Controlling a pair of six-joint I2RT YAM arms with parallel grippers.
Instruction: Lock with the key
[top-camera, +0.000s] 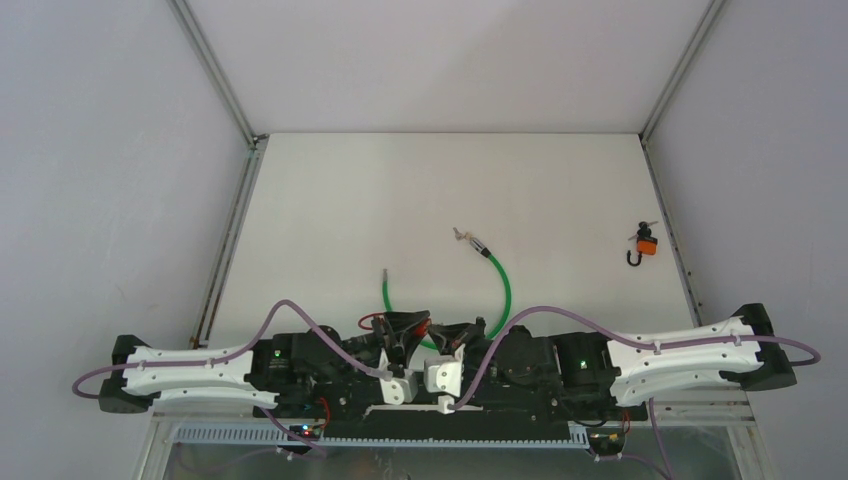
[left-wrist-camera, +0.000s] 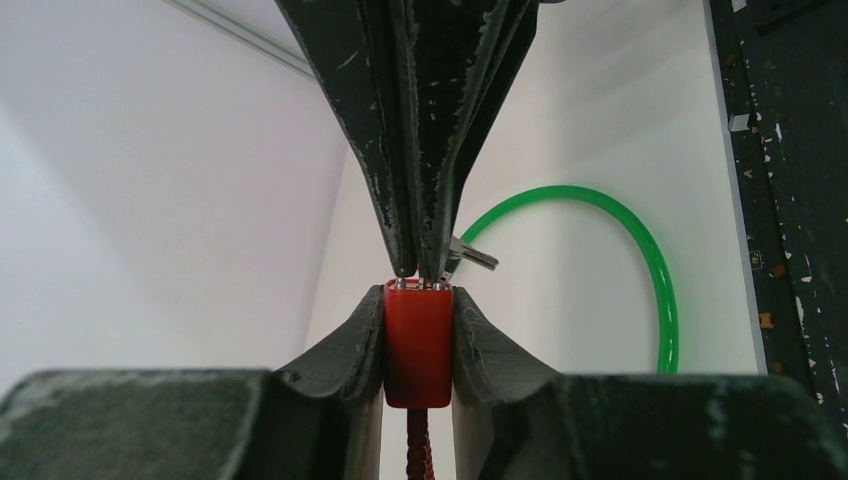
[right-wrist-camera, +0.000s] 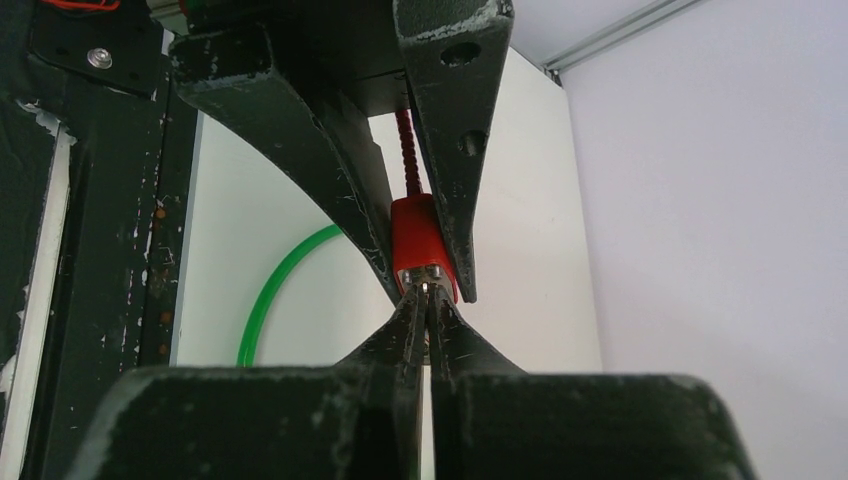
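A small red lock (left-wrist-camera: 418, 350) with a red braided cord (left-wrist-camera: 418, 440) is clasped between the fingers of my left gripper (top-camera: 424, 326). In the right wrist view its silver end face (right-wrist-camera: 426, 272) points at my right gripper. That gripper is shut, its fingertips right up against this face. Small metal bits show where the tips meet the lock in the left wrist view; whether a key sits between them I cannot tell. The keyhole is hidden behind the right fingers. In the top view both grippers meet at the table's front centre.
A green cable lock (top-camera: 507, 290) curves behind the grippers, keys (top-camera: 462, 235) at its head. An orange padlock (top-camera: 647, 246) lies at the far right with its dark hook-shaped shackle (top-camera: 634, 259). The back and left of the white table (top-camera: 330, 200) are clear.
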